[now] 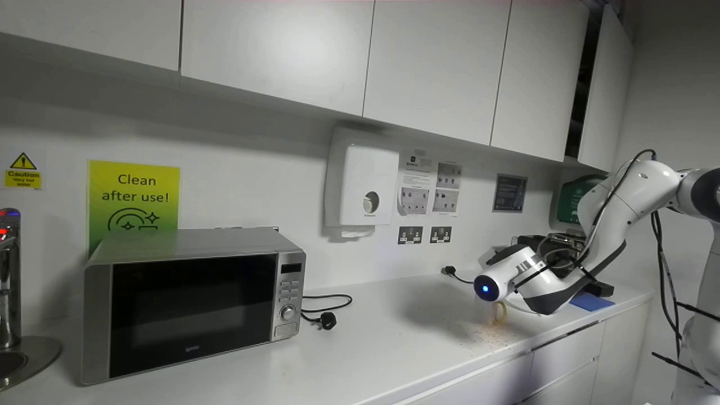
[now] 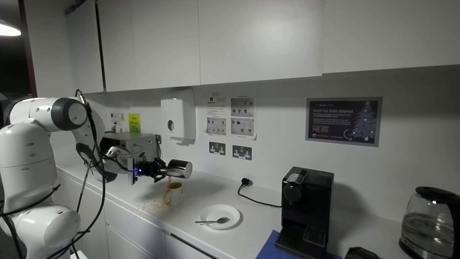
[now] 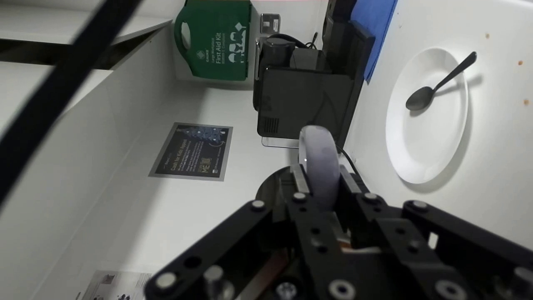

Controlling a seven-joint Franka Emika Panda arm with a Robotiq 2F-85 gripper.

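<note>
In the wrist view, my gripper is shut on a pale grey curved handle (image 3: 322, 155). The shiny metal cup (image 2: 180, 168) lies tipped on its side in the air at the gripper's end in exterior view 2. Just below it, a white mug (image 2: 175, 196) with a yellow inside and yellow handle stands upright on the counter. A thin brown streak (image 2: 169, 179) shows between the cup and the mug's rim. Brown granules (image 2: 153, 205) lie scattered on the counter beside the mug. From exterior view 1, my arm hides the cup and most of the mug.
A white plate (image 2: 210, 215) with a spoon (image 2: 222, 220) lies near the mug. Beyond it stand a black coffee machine (image 2: 307, 207) and a glass jug (image 2: 429, 222). The counter between the microwave (image 1: 192, 304) and the mug is mostly clear.
</note>
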